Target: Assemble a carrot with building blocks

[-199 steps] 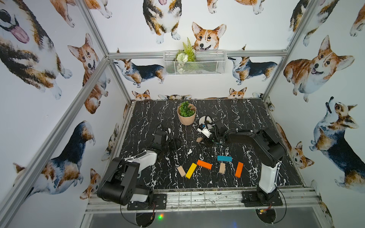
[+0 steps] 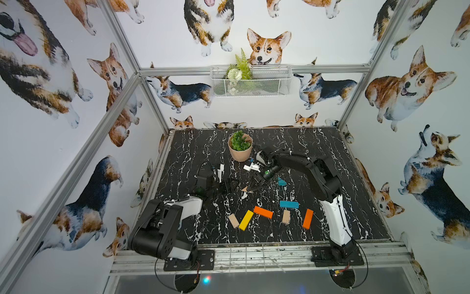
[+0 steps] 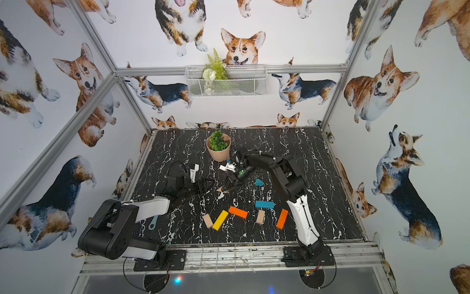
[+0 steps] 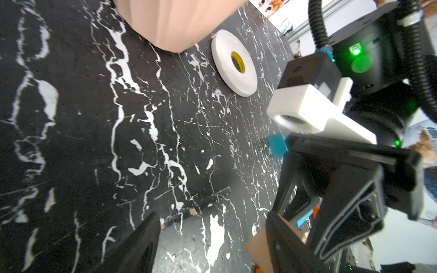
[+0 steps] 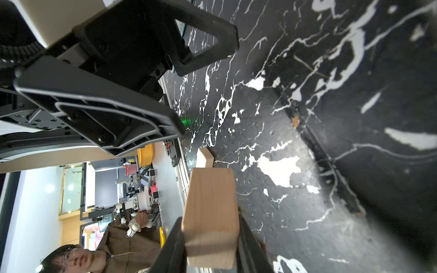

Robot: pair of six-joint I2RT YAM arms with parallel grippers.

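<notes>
My right gripper is shut on a wooden block [image 5: 210, 209], held above the table near its centre. My left gripper is open low beside it, that block at the edge of its right finger in the left wrist view. Loose on the front of the table lie a yellow block [image 2: 245, 220], orange blocks [image 2: 263, 212] [image 3: 282, 218], a blue block [image 2: 288, 204] and wooden blocks [image 2: 233, 221] [image 3: 260, 216]. A small blue piece [image 3: 259, 182] lies right of my grippers.
A potted plant [image 3: 218, 149] stands at the back centre, with a white tape roll [image 4: 226, 59] beside it. A light blue tool [image 3: 153, 221] lies at the left. The back corners of the table are clear.
The right arm has moved leftward and toward the front, carrying the wooden block to my left gripper, which has shifted slightly toward the right. The small blue piece is now uncovered.
</notes>
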